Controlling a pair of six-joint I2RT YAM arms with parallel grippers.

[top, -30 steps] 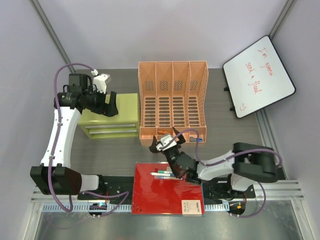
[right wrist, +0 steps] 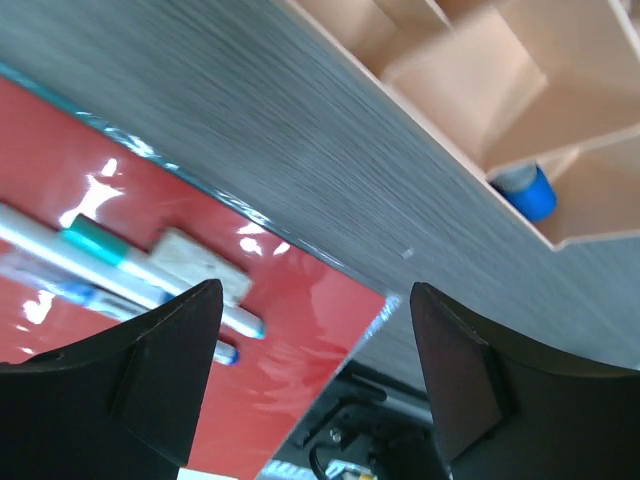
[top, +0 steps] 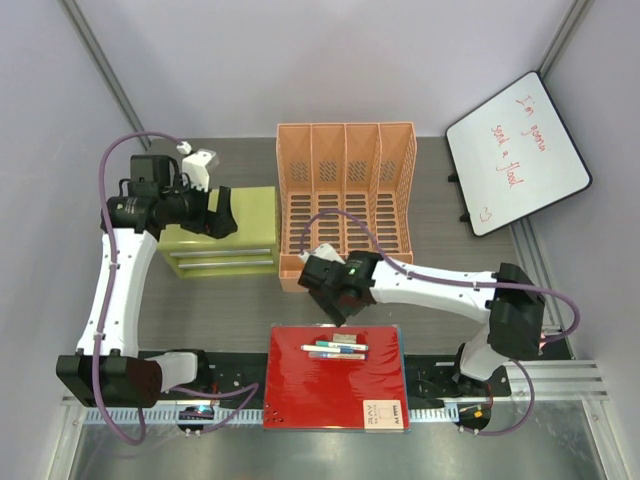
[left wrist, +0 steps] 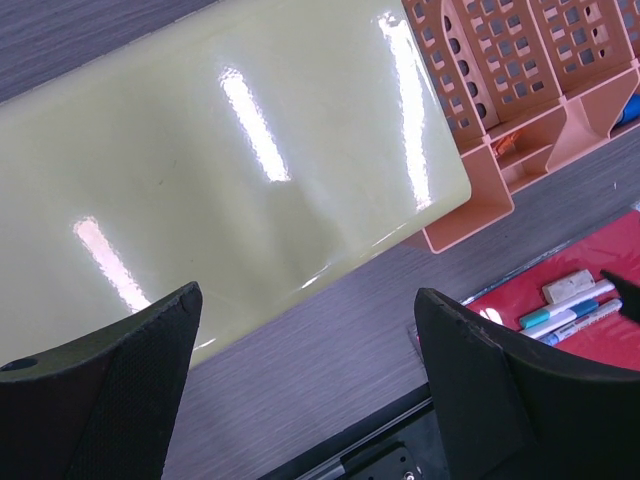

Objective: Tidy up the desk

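Note:
Several markers lie with a light eraser-like block on a red mat at the front centre. My right gripper hangs just above the mat's back edge, below the organizer's front, fingers apart with nothing between them. A peach organizer with slots and front compartments stands at the back centre; a blue item sits in one compartment. My left gripper is open above the pale green drawer unit, holding nothing.
A whiteboard with red writing leans at the back right. Grey desk shows between organizer and mat and left of the mat. The mat overlaps the desk's dark front edge.
The right gripper has swung from the organizer's front and now sits low between organizer and mat. The left arm has barely moved.

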